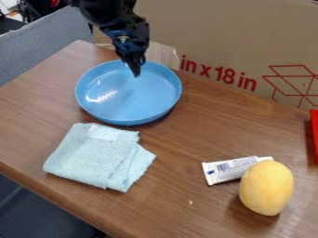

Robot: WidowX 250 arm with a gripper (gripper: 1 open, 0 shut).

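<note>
My dark gripper [134,67] hangs over the back part of a round blue plate [128,98], its tip pointing down and shut, with nothing visible between the fingers. A folded pale blue cloth [97,156] lies at the front left of the table. At the front right are a white tube [230,168] and a yellow mango-like fruit [266,189] just beside it.
A cardboard box [236,56] stands along the back of the wooden table [187,214]. Part of a red object [311,135] shows at the right edge. The table's middle right is clear. A grey surface [37,51] lies beyond the left edge.
</note>
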